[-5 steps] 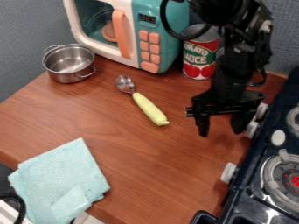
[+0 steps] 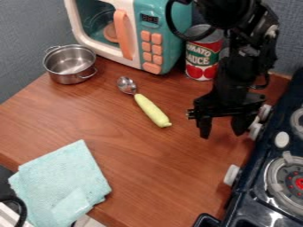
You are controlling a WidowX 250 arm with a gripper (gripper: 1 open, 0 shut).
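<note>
My black gripper hangs low over the wooden counter at the right, beside the stove; whether its fingers are open or shut is hard to tell, and no object shows clearly between them. A metal spoon with a yellow handle lies on the counter to its left. A steel pot stands at the back left. A red sauce can stands behind the arm, beside the toy microwave.
A folded light blue cloth lies at the front left. The black stove with white knobs fills the right edge. The middle of the counter is clear.
The gripper and arm have shifted very slightly; the other things stay where they were.
</note>
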